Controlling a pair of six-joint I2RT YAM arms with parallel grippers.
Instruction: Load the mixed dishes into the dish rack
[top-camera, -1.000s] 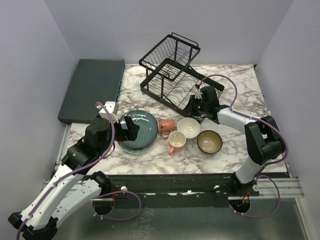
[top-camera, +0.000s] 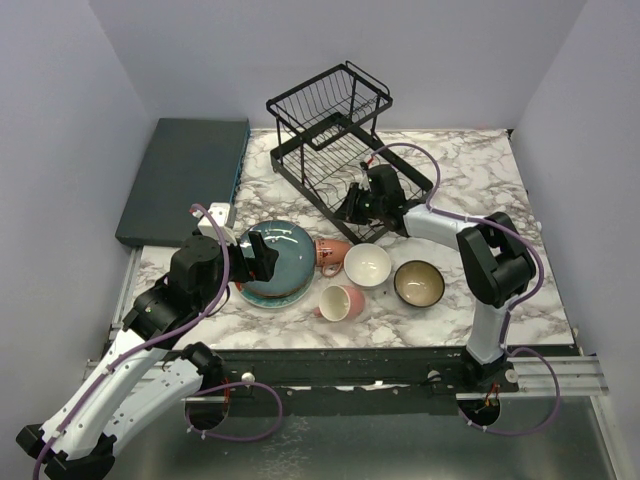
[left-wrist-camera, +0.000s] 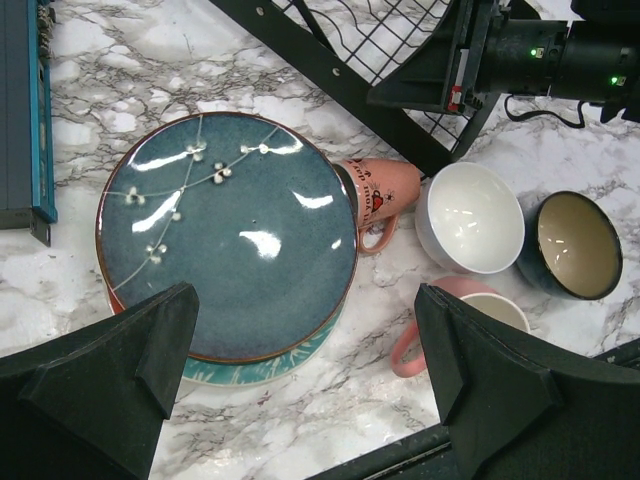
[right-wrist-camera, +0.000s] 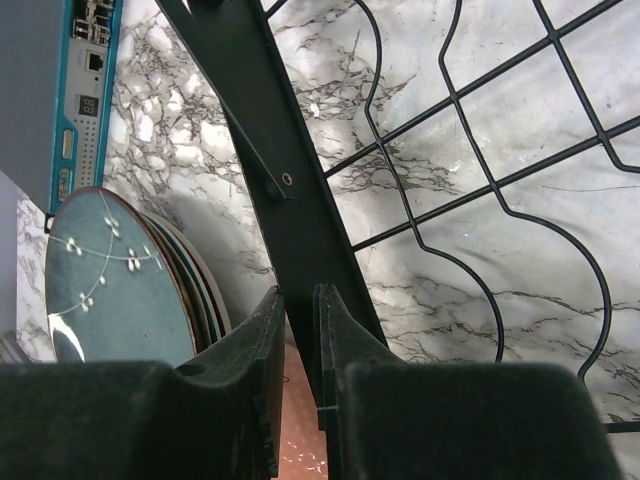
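Note:
My right gripper (top-camera: 350, 210) is shut at the front rail of the black dish rack (right-wrist-camera: 300, 230); in the right wrist view its fingers close round the rail near its end. Open and empty, my left gripper hangs over the stacked plates (left-wrist-camera: 230, 240). Right of the plates lie an orange mug (top-camera: 330, 250) on its side, a white bowl (top-camera: 367, 262), a tan-lined bowl (top-camera: 419, 283) and a pink mug (top-camera: 343, 302).
A dark flat case (top-camera: 180, 180) with teal side stands at the back left. Clear marble shows at the right and front of the counter. Walls enclose three sides.
My right gripper has moved left, pulling the rack left with it. The white bowl has shifted left slightly, and the pink mug has shifted down-left and turned.

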